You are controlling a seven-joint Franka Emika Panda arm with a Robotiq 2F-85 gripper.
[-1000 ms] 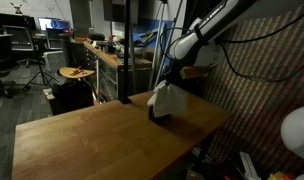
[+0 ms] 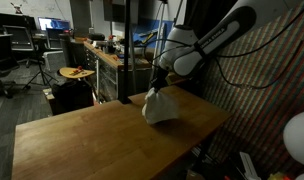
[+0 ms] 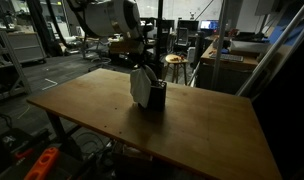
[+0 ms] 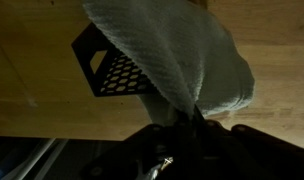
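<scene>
A pale grey cloth (image 4: 157, 45) hangs from my gripper, which is shut on a bunched part of it. In the second exterior view the cloth (image 3: 142, 88) drapes over the near-left side of a black mesh basket (image 3: 158, 96) standing on the wooden table. Seen from the wrist, the mesh basket (image 4: 120, 74) shows partly from under the cloth. The first exterior view has the cloth (image 2: 161, 107) low over the table, and the basket is hidden there. Whether any cloth lies inside the basket I cannot tell.
Most of the wooden table (image 2: 87, 142) is bare, with wide free room on both sides of the basket. A thin pole (image 2: 127, 50) rises behind the table's far edge. Beyond it stand a round stool (image 2: 77, 73), desks and chairs.
My gripper and the cloth have moved slightly left and down in the first exterior view. The basket's dark side, visible below the cloth before, is now covered there.
</scene>
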